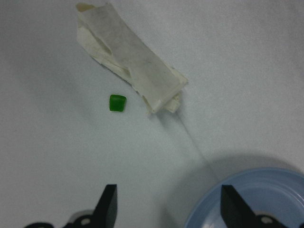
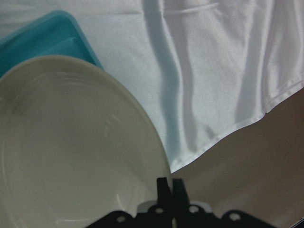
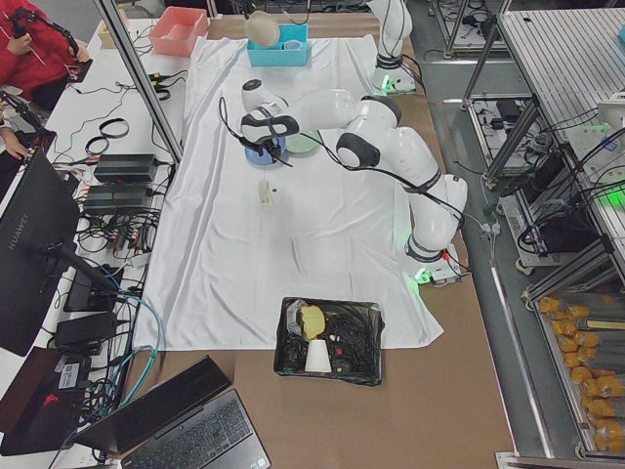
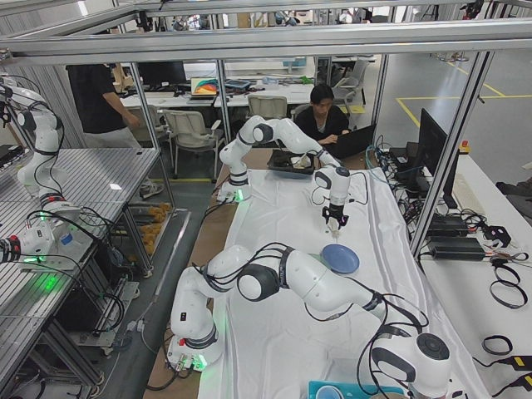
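Observation:
My left gripper stands open over the white cloth beside a blue plate (image 1: pixel 251 194); a crumpled paper strip (image 1: pixel 128 52) and a small green piece (image 1: pixel 117 103) lie ahead of it. A pale green plate (image 3: pixel 303 144) is partly hidden by that arm. In the right wrist view, my right gripper is shut on the rim of a cream plate (image 2: pixel 76 142), which is over a teal bin (image 2: pixel 61 28) at the cloth's far end.
A black bin (image 3: pixel 328 362) with assorted items stands at the opposite end, near a laptop (image 3: pixel 195 440). A pink bin (image 3: pixel 179 31) sits on the side table. The cloth's middle is mostly clear.

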